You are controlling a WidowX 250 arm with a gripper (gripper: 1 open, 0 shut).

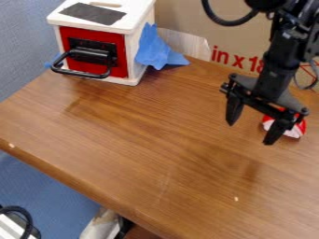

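Observation:
My black gripper (pixel 252 129) hangs open over the right side of the wooden table, fingers spread and nothing visible between them. A red object with a white part (pixel 294 129), perhaps a can or cup, lies behind it at the right edge, partly hidden by the gripper.
A white toy oven with red front (pixel 75 43) and black handle stands at the back left, a blue cloth (pixel 159 52) beside it. A cardboard panel (pixel 218 28) backs the table. The middle and front of the table (pixel 137 159) are clear.

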